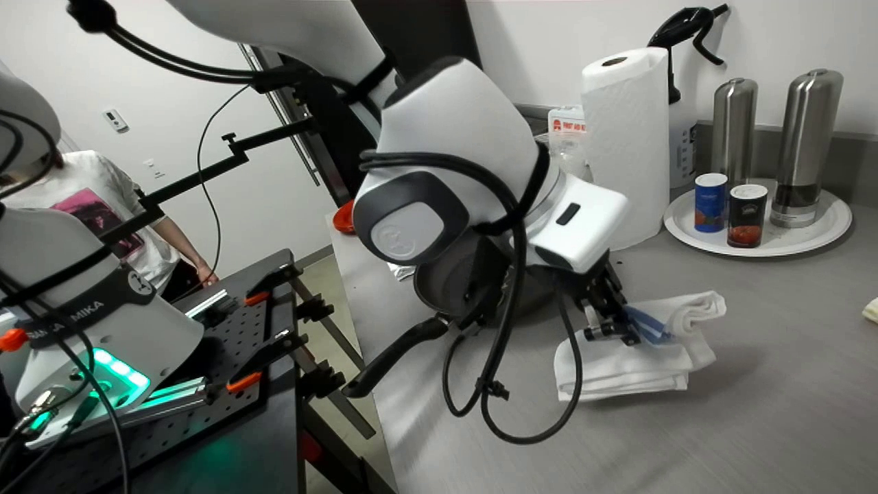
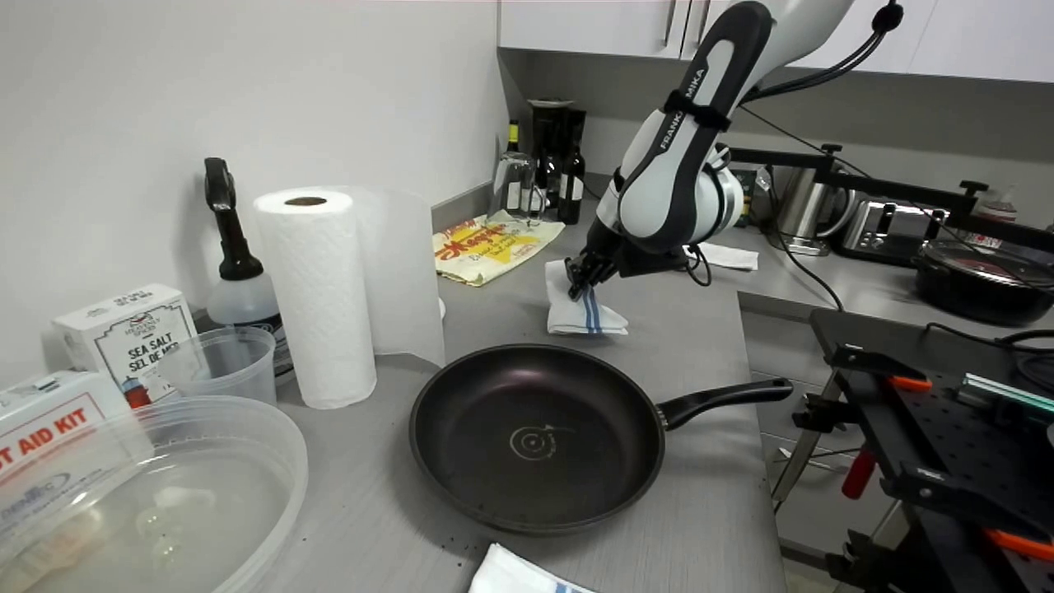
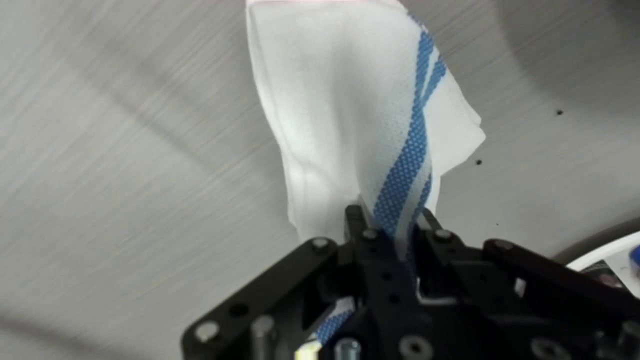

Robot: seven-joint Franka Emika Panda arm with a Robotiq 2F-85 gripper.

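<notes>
A folded white cloth with blue stripes (image 3: 336, 108) is pinched in my gripper, its striped part bunched between the black fingers. In exterior view 1 the gripper (image 1: 613, 329) points down at the cloth (image 1: 630, 366), which hangs low at the counter to the right of the pan. Whether its lower side touches the surface I cannot tell. From exterior view 2 the same cloth (image 2: 583, 311) shows beyond the black frying pan (image 2: 533, 435), with the gripper (image 2: 578, 287) at its upper part.
The pan's handle (image 2: 726, 399) reaches toward the counter edge. A paper towel roll (image 1: 630, 148) and a white plate (image 1: 683, 224) with shakers and mills stand along the wall. Another striped cloth (image 2: 524, 573) lies near the pan. Dark specks (image 3: 478, 162) dot the counter; its front right is bare.
</notes>
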